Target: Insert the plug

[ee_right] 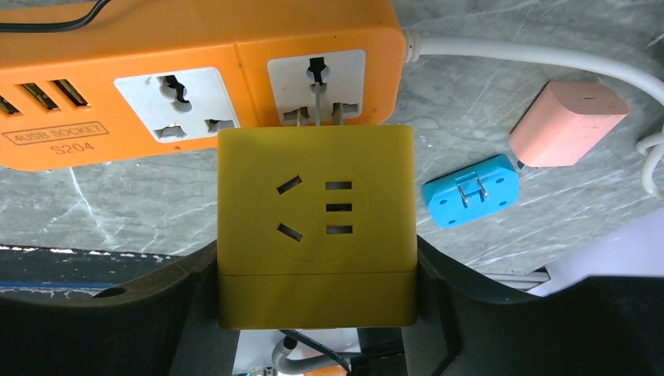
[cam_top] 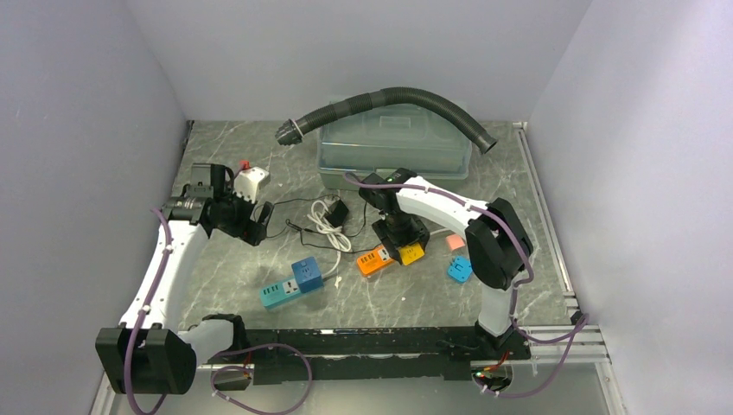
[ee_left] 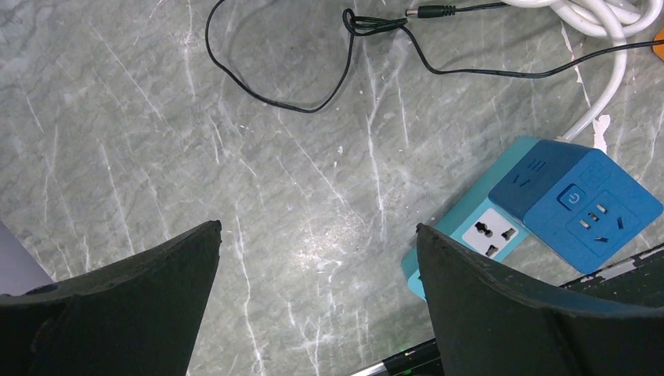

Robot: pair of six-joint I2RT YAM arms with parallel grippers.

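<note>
A yellow cube plug adapter (ee_right: 317,235) fills the space between the fingers of my right gripper, which is shut on its sides. Its metal prongs point at the right-hand socket of the orange power strip (ee_right: 180,59), and their tips overlap the holes there. Whether they have entered the holes I cannot tell; part of each prong still shows. From above, the yellow adapter (cam_top: 412,252) sits at the right end of the orange strip (cam_top: 374,261). My left gripper (cam_top: 261,226) stands open and empty over bare table at the left.
A teal strip (cam_top: 277,294) carries a blue cube adapter (cam_top: 307,274) at front left. A pink block (ee_right: 568,124) and a light-blue plug (ee_right: 471,190) lie right of the orange strip. White cable (cam_top: 333,229) and black cords cover the middle. A lidded box (cam_top: 393,143) stands behind.
</note>
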